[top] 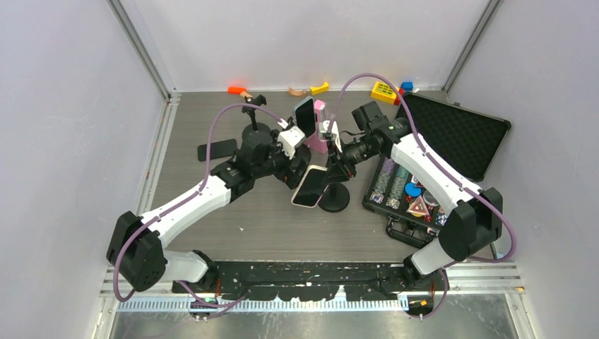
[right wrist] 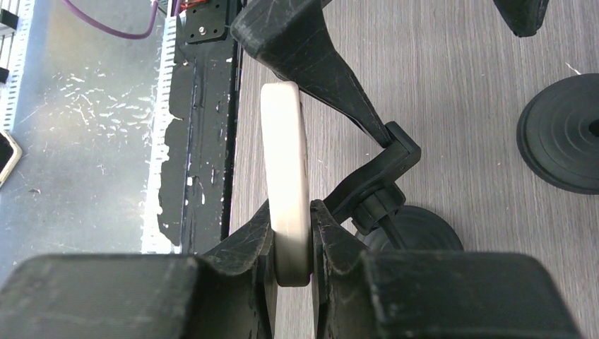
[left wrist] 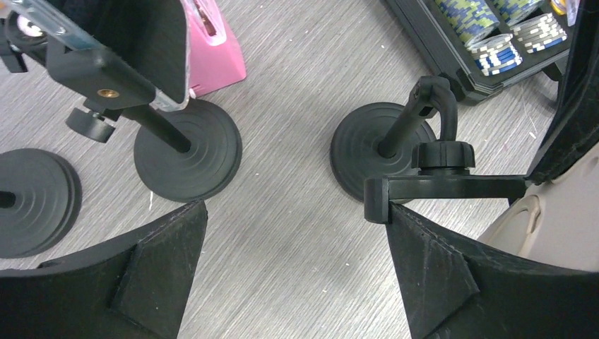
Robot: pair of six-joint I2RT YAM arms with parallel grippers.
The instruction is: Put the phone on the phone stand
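Note:
A pale-edged phone (top: 308,189) is held by my right gripper, shut on it, above the front-right stand (top: 334,201). In the right wrist view the phone's edge (right wrist: 284,155) is beside that stand's bracket (right wrist: 378,166). My open left gripper is just left of the phone, empty between its fingers, with the stand's holder (left wrist: 445,185) near its right finger. Another phone (top: 304,116) sits on the middle stand at the back.
A dark phone (top: 208,150) lies at left beside a third stand (top: 256,132). A pink object (left wrist: 219,60) stands behind. An open chip case (top: 395,194) occupies the right. The front-left table is clear.

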